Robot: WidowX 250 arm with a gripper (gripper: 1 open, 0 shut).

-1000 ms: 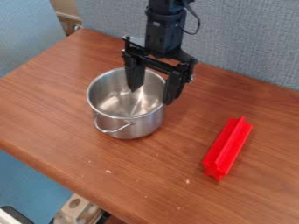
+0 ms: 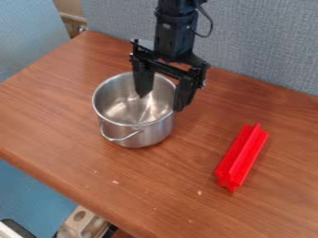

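A black gripper (image 2: 163,84) hangs over a steel pot (image 2: 133,125) in the middle of the table, its two fingers parted, one low over the pot's opening and the other by the pot's right rim. It is open, and no object shows between its fingers. The pot has a wire handle at its front. A long red object (image 2: 243,156) lies apart on the right side of the table.
The wooden table (image 2: 125,186) is clear at the left and front. A grey padded wall (image 2: 261,46) runs along the back. Blue surfaces show beyond the table's left side.
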